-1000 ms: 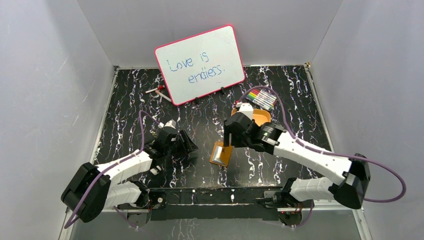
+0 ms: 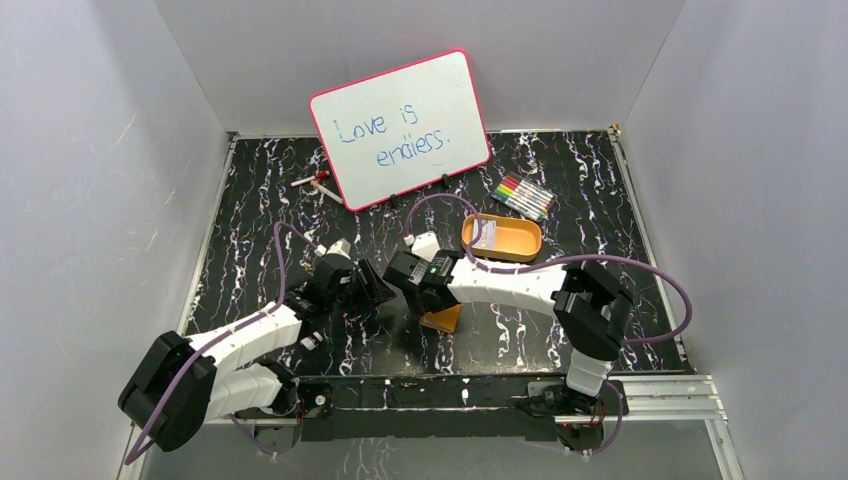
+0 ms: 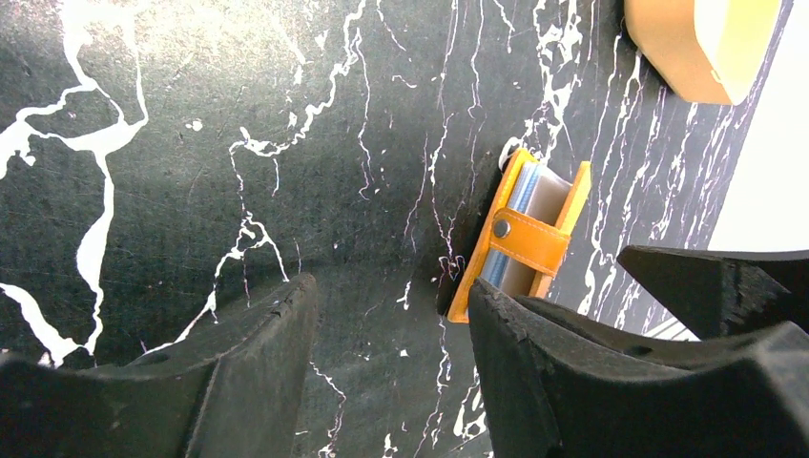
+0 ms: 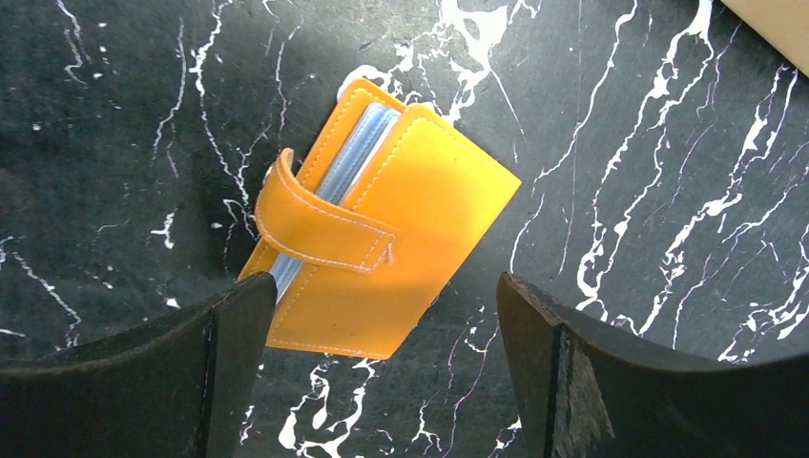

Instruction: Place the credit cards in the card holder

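An orange card holder [image 4: 420,219] with a strap across its opening lies on the dark marbled table. Bluish-white inner sleeves [image 3: 520,205] show between its covers; whether a card is among them I cannot tell. My right gripper is over the holder, open, with nothing gripped. It covers much of the holder in the top view. To the holder's left, my left gripper stands open and empty. A pale card [image 2: 486,234] lies in the left part of the orange tray [image 2: 517,240].
A whiteboard [image 2: 400,130] with writing stands at the back, two markers [image 2: 310,180] beside it. A pack of coloured markers [image 2: 524,197] lies behind the tray. Bare table [image 3: 238,143] extends left of the holder.
The right arm has moved left and toward the front, from beside the tray to over the card holder, now covering most of it. The left arm has barely moved.
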